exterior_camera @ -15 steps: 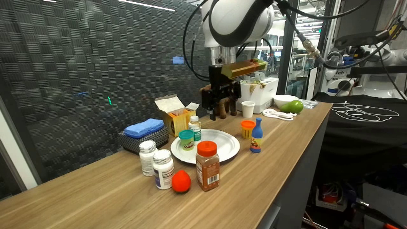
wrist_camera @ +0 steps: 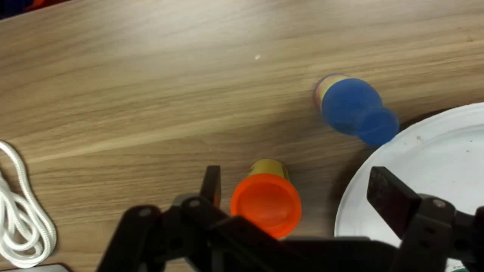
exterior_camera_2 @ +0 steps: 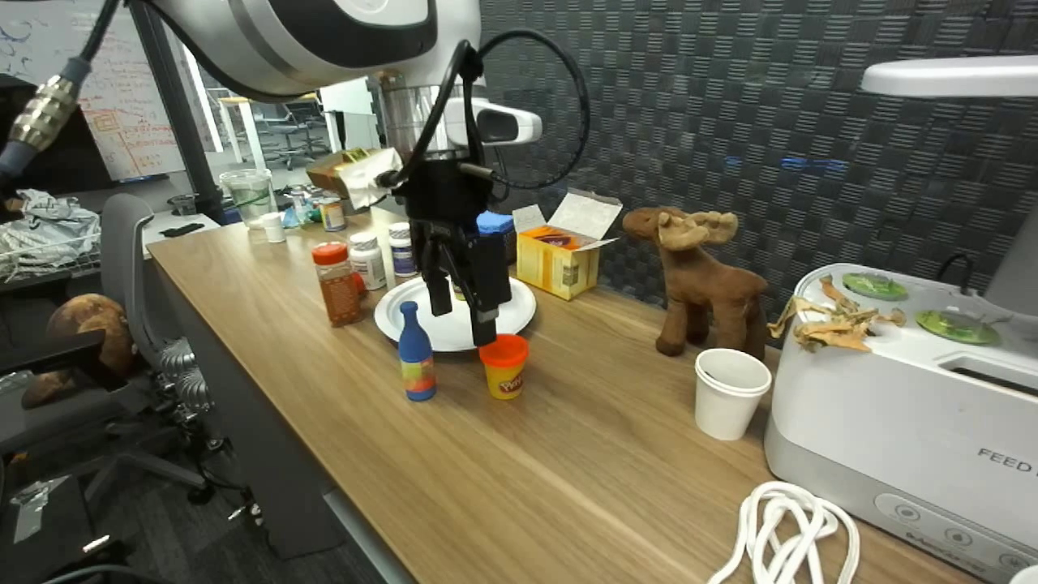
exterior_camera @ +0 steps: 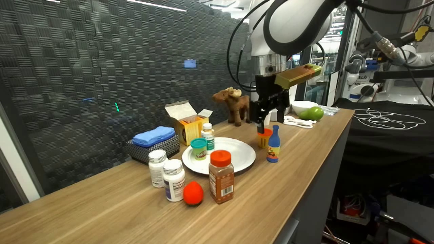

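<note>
Just above the yellow Play-Doh tub with the orange lid (wrist_camera: 266, 206) hangs my gripper, its fingers wide apart and empty. In the wrist view the tub appears between the two fingers, nearer the left one; it stands upright on the wooden counter. A blue bottle (exterior_camera_2: 416, 352) is upright beside it, close to the white plate (exterior_camera: 240, 156). On that plate are a teal-lidded Play-Doh tub (exterior_camera: 199, 148) and a small white-capped bottle (exterior_camera: 208, 136). Exterior view 2 shows my gripper (exterior_camera_2: 462, 326) over the counter, with part of the plate hidden behind it.
A red-lidded spice jar (exterior_camera: 221, 177), a red ball (exterior_camera: 193, 193) and two white bottles crowd the plate's near side. Behind stand a yellow box (exterior_camera_2: 556, 263) and a toy moose (exterior_camera_2: 702, 277). A paper cup (exterior_camera_2: 730, 392) and white cord (exterior_camera_2: 793, 530) lie toward the white appliance (exterior_camera_2: 876, 428).
In exterior view 1 my arm has swung right, from in front of the toy moose to above the orange-lidded tub. The objects on the counter stand where they were.
</note>
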